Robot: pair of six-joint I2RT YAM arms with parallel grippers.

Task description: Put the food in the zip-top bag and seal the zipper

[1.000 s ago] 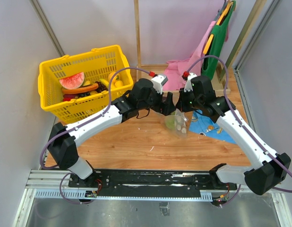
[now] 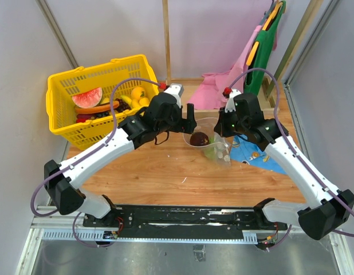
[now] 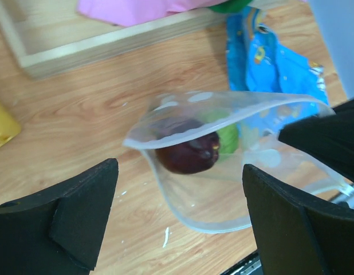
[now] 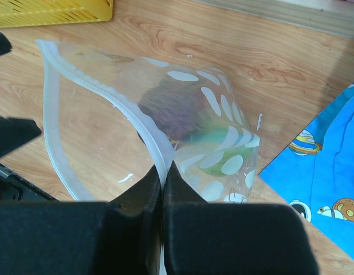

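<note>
The clear zip top bag (image 3: 188, 206) sits open on the wooden table, holding a dark purple round food (image 3: 183, 153) and a green one (image 3: 227, 137). My right gripper is shut on the bag's zipper edge, which runs down between its fingertips. My left gripper (image 2: 186, 118) stands open above and left of the bag's mouth, nothing between its fingers in the left wrist view.
A yellow basket (image 2: 68, 86) of fruit and other food stands at the left. A blue patterned cloth (image 2: 254, 157) lies right of the bag. Pink and green items are at the back in a wooden tray. The front table is clear.
My left gripper has drawn back to the left, uncovering the dark food in the bag in the top view. My right gripper has stayed about where it was.
</note>
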